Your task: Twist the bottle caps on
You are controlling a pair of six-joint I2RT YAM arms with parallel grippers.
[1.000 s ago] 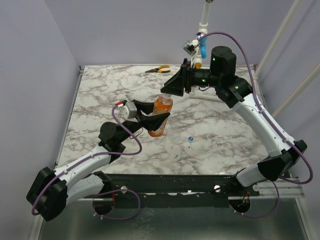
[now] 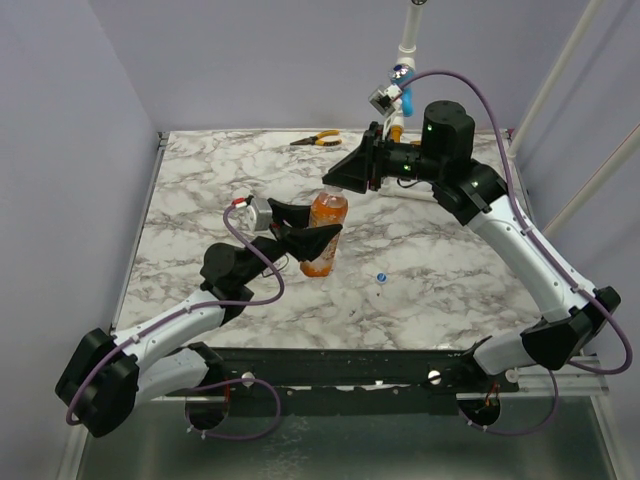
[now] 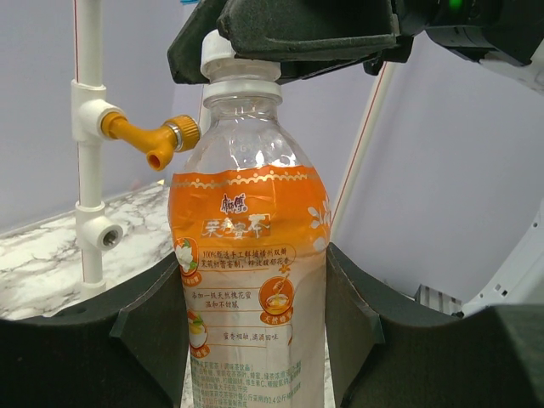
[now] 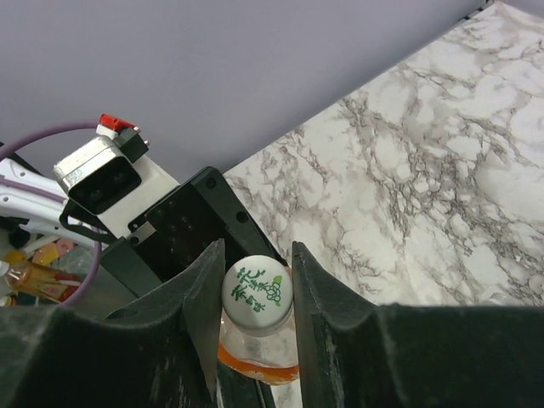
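An orange-labelled plastic bottle (image 2: 326, 225) (image 3: 253, 238) stands upright between the fingers of my left gripper (image 2: 312, 240), which grip its body from both sides in the left wrist view. My right gripper (image 2: 350, 175) is over the bottle's top, shut on a white cap (image 4: 257, 293) with green print. In the left wrist view that cap (image 3: 219, 55) sits at the bottle's neck, slightly tilted or offset above the white ring; whether it is threaded on I cannot tell. A small blue cap (image 2: 382, 278) lies on the marble table, right of the bottle.
Pliers (image 2: 318, 138) lie at the back edge. A white pipe frame with orange and blue valves (image 2: 405, 75) rises behind my right gripper. The marble table (image 2: 190, 180) is clear at the back left and front right.
Both grippers and the bottle have shifted very slightly in the top view, the right arm a few pixels toward the front. The grips look the same.
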